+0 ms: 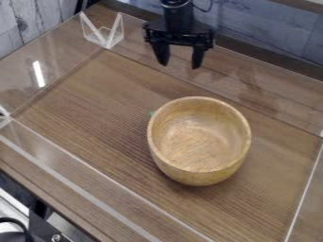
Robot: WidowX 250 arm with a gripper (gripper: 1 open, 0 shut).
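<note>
My black gripper (179, 53) is at the top centre of the camera view, its two fingers spread apart and open, with nothing visible between them. A large wooden bowl (198, 142) sits on the wooden table (76, 132), below and apart from the gripper. A small green bit, partly hidden, shows at the bowl's upper left edge.
Pale wire-like pieces stand at the upper left and at the left edge. The table is bare to the left and right of the bowl. Its edges show at the top left and lower left, with dark cables beyond the lower left corner.
</note>
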